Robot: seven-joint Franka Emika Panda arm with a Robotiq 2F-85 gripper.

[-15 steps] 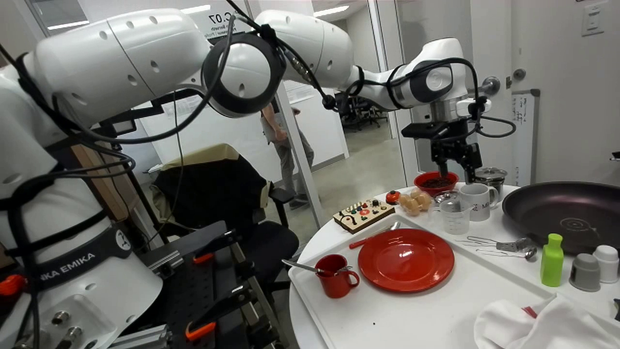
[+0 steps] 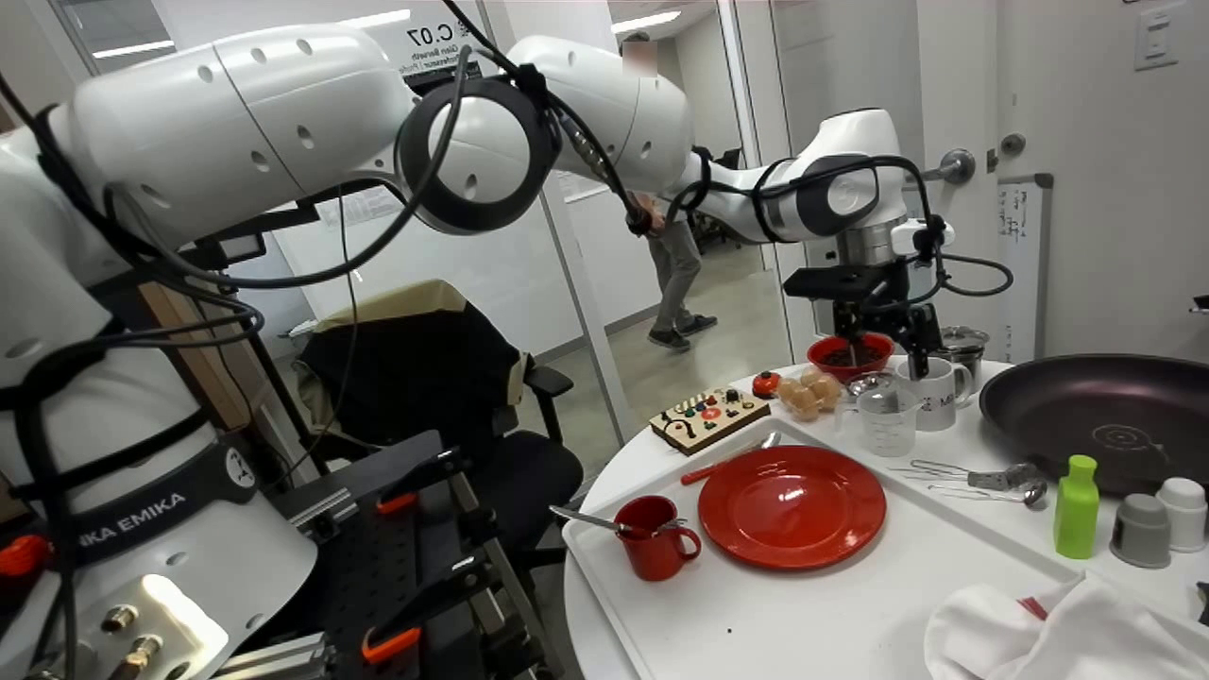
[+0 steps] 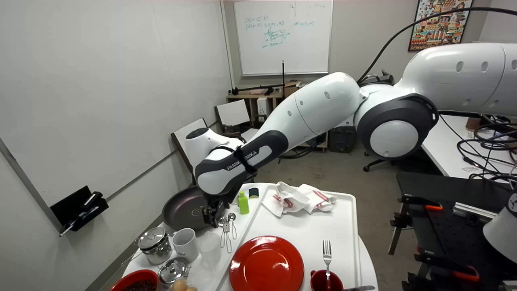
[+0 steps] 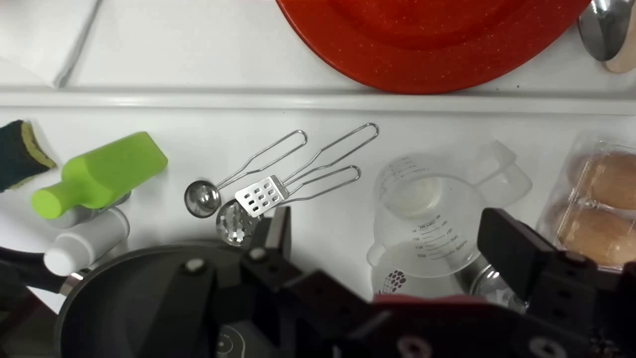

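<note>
My gripper stands open above the far part of the table, its fingers [image 4: 507, 250] wide apart. In the wrist view, a clear measuring cup [image 4: 429, 223] shows in the gap, with part of a white mug beneath it in the picture. Exterior view 1 puts the gripper [image 2: 886, 357] over the area of the white mug [image 2: 936, 393] and the red bowl [image 2: 850, 353] of dark bits. A red edge low in the wrist view is too blurred to name. Nothing is seen held.
Metal utensils [image 4: 262, 196], a green bottle [image 4: 110, 170] and a dark pan [image 2: 1105, 414] lie to one side. Eggs in a clear pack [image 4: 602, 209] and a lidded steel pot [image 3: 155, 245] crowd the other. A red plate [image 2: 793, 504] rests on the white tray [image 2: 816, 618].
My gripper has come down toward the mug and bowl. The things on the table have not visibly moved. A person behind the glass has walked to the right.
</note>
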